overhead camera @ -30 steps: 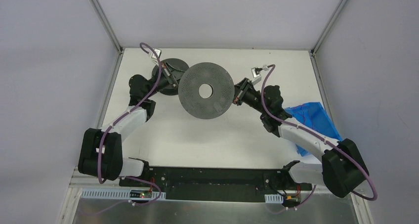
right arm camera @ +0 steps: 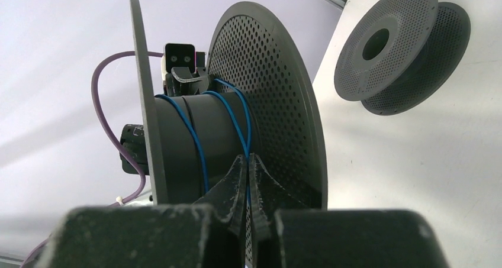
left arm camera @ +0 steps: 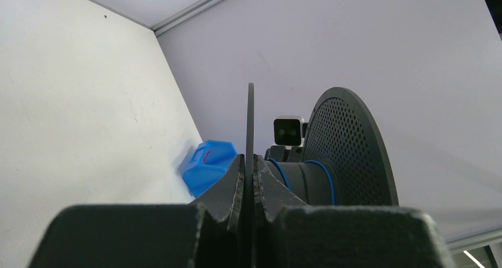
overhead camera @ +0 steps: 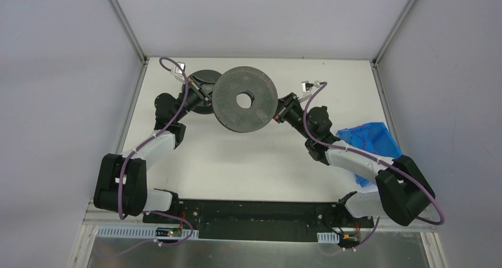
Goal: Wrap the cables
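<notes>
A dark grey spool (overhead camera: 260, 96) with perforated flanges is held off the table between the arms, one flange facing up in the top view. My left gripper (overhead camera: 209, 100) is shut on the thin rim of one flange (left arm camera: 250, 120), seen edge-on. Blue cable (right arm camera: 234, 117) loops round the drum (right arm camera: 169, 144) in several turns. Strands of it come together at the tips of my right gripper, shut on the cable beside the far flange. The spool partly hides the left fingertips in the top view.
A second dark spool (right arm camera: 429, 61) stands on the white table, partly behind the left arm. The blue bin (overhead camera: 379, 136) lies at the right edge with a reddish cable inside. The table's front middle (overhead camera: 243, 167) is free.
The held spool and both grippers have shifted slightly left and toward the back of the table in the top view. Both grippers stay at the spool.
</notes>
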